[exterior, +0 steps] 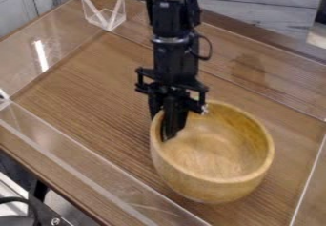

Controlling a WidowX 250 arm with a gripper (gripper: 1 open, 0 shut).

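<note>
A large tan round bowl (216, 158) stands at the front right of the wooden table. My black gripper (170, 115) comes down from the top centre and is shut on the bowl's left rear rim, with its fingertips at the rim. The fingertips themselves are dark and partly hard to make out.
The wooden table (76, 115) is clear to the left and behind the bowl. A clear V-shaped object (105, 10) is at the far back left. A black cable or ring lies at the front left edge.
</note>
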